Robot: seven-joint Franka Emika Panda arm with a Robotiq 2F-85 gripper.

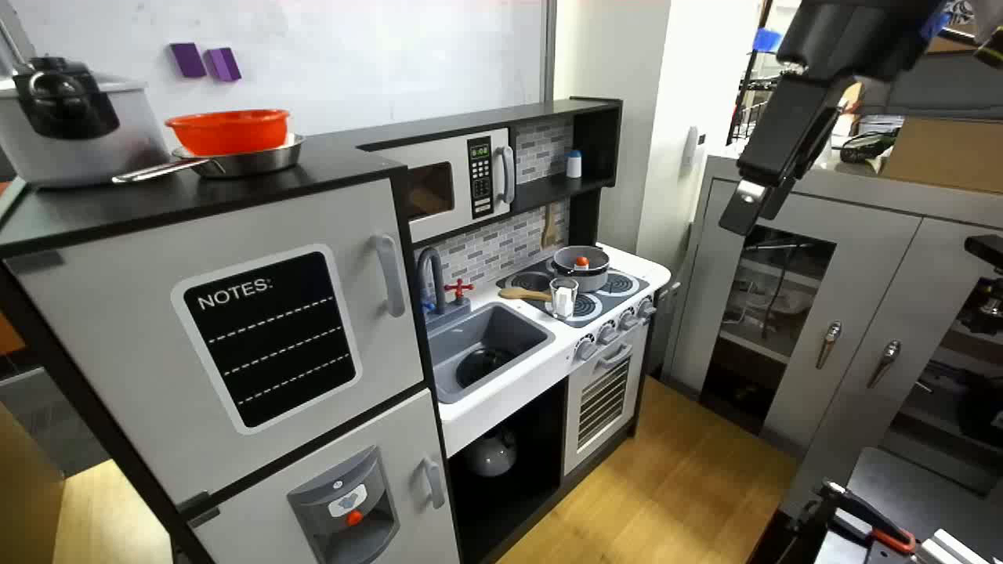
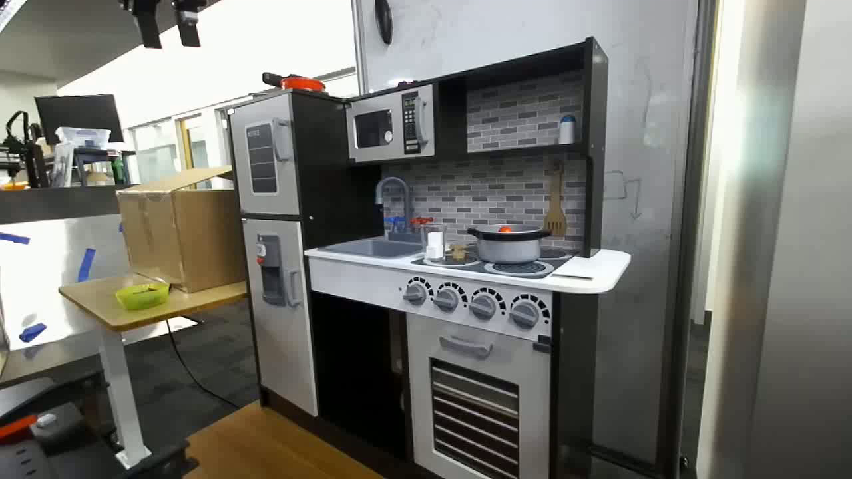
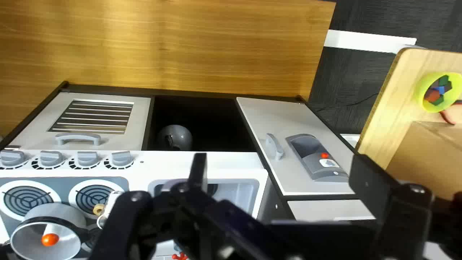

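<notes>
High above the toy kitchen, my gripper [image 2: 168, 41] hangs open with nothing between its fingers. In the wrist view its fingers [image 3: 199, 171] stand wide apart over the counter and fridge doors. A grey pot [image 1: 590, 278] with an orange-red item [image 1: 581, 263] in it sits on the stove. Beside it are a clear glass [image 1: 563, 299] holding something white and a wooden spoon [image 1: 524, 294]. Something dark and round [image 1: 483, 363] lies in the grey sink [image 1: 531, 340]. An orange bowl [image 1: 230, 130] rests in a metal pan [image 1: 246, 165] atop the fridge.
A large pot [image 1: 150, 141] stands on the fridge top. The microwave [image 2: 371, 132] is shut, and a small white-and-blue bottle [image 2: 567, 130] is on the shelf. A round grey item [image 3: 175, 137] sits in the open lower cabinet. A side table [image 2: 88, 297] bears a green bowl [image 2: 142, 299] and cardboard box [image 2: 192, 239].
</notes>
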